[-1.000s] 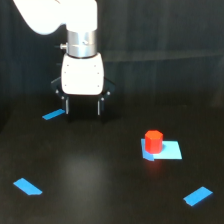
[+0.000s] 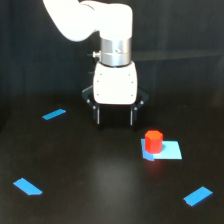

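Observation:
My gripper (image 2: 115, 118) hangs below the white arm, its dark fingers (image 2: 97, 113) spread wide apart and nothing visible between them. To its right and a little nearer the camera stands a small red block (image 2: 153, 143) with a roundish or many-sided outline. The block is on the left part of a light blue square (image 2: 171, 151), clear of the fingers. The square's hidden part lies under the block.
Blue tape strips lie on the dark table: one at the back left (image 2: 54, 114), one at the front left (image 2: 27, 187) and one at the front right (image 2: 198, 196). A bit of darker blue (image 2: 147, 155) shows beside the block. The middle foreground is bare.
The gripper has moved to the right and lower in the picture, closer to the red block. Its fingers remain apart. The block and the square have not moved.

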